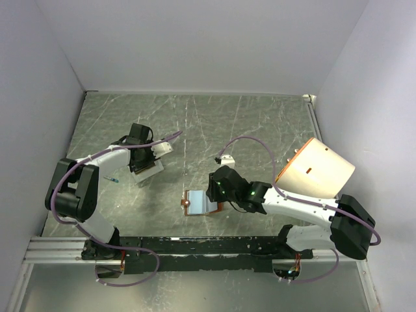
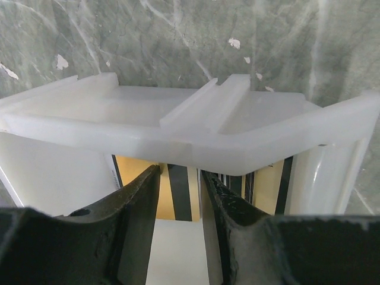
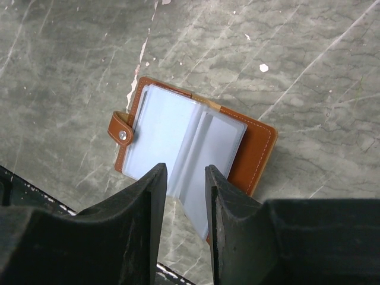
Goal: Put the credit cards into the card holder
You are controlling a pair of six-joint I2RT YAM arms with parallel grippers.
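Gold cards with black stripes (image 2: 181, 193) lean in a white translucent holder box (image 2: 71, 127) in the left wrist view. My left gripper reaches into the box. Its fingers are apart, one in front of a gold card and the other by that card's right edge; whether they touch it I cannot tell. From above, this gripper (image 1: 151, 164) covers most of the box. The brown card holder (image 3: 258, 145) lies spread open with clear sleeves. Above its lower part, my right gripper is open, nothing between its fingers.
A white panel with an orange edge (image 1: 315, 172) leans at the right. Near the left arm lies a small blue item (image 1: 112, 179). The grey marble table (image 1: 214, 123) is clear at the middle and back.
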